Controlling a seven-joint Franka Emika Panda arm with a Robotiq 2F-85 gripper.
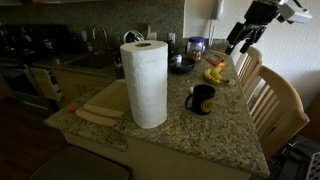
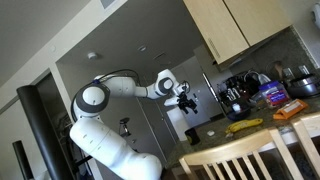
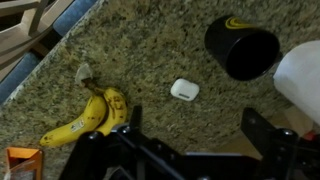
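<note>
My gripper is open above the granite counter, its two dark fingers wide apart at the lower edge of the wrist view with nothing between them. In exterior view 1 the gripper (image 1: 238, 46) hangs in the air at the upper right, clear of the counter. Below it in the wrist view lies a small white object (image 3: 185, 89). Yellow bananas (image 3: 85, 122) rest to its left, and a black mug (image 3: 241, 48) is at the upper right. The mug (image 1: 201, 100) also shows beside the paper towel roll (image 1: 147, 85).
Wooden chairs (image 1: 275, 105) line the counter's right side. An orange packet (image 3: 23, 163) lies past the bananas. A dark bowl (image 1: 181, 65) and a purple-lidded jar (image 1: 196, 46) stand farther back. The counter's front right (image 1: 220, 140) is bare.
</note>
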